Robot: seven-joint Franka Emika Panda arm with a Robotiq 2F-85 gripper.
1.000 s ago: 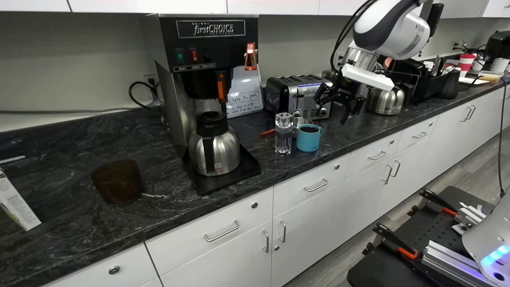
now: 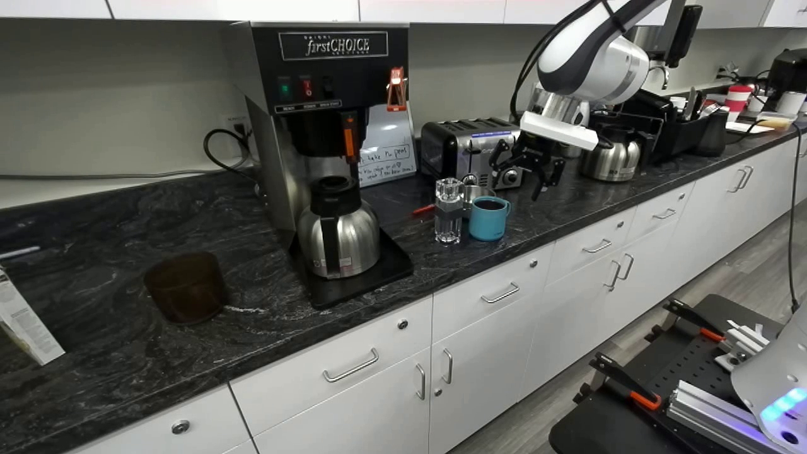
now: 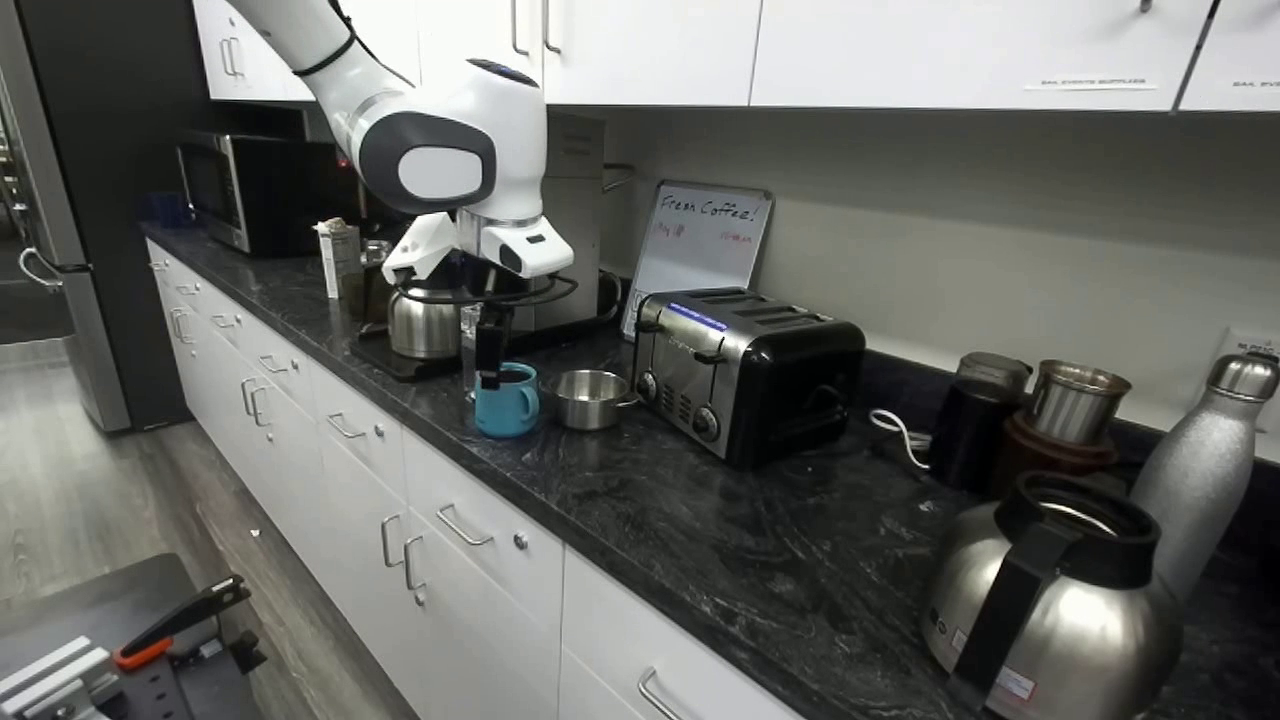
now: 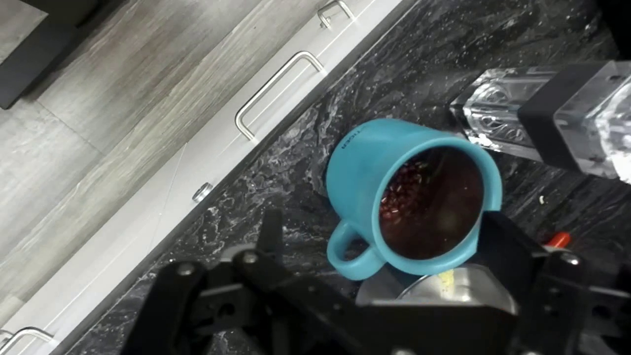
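A teal mug (image 2: 488, 221) stands upright near the counter's front edge. In the wrist view, small reddish pieces and a dark filling show inside the mug (image 4: 362, 171), and its handle points to the lower left. My gripper (image 2: 519, 173) is open above the counter, to the right of the mug in exterior view 1. Its two fingers appear on either side of the mug's lower part in the wrist view, with the right finger (image 4: 503, 239) overlapping the rim. Nothing is held between them.
Close to the mug stand a clear tumbler with a dark band (image 2: 448, 212) and a small steel cup (image 3: 588, 400). Behind are the toaster (image 3: 750, 372) and coffee maker (image 2: 265, 144). Counter (image 3: 720, 540) is clear in front of the toaster in exterior view 2.
The arm and gripper have shifted left in exterior view 1, closer to the mug. The gripper remains open, and the mug and other objects have not moved.
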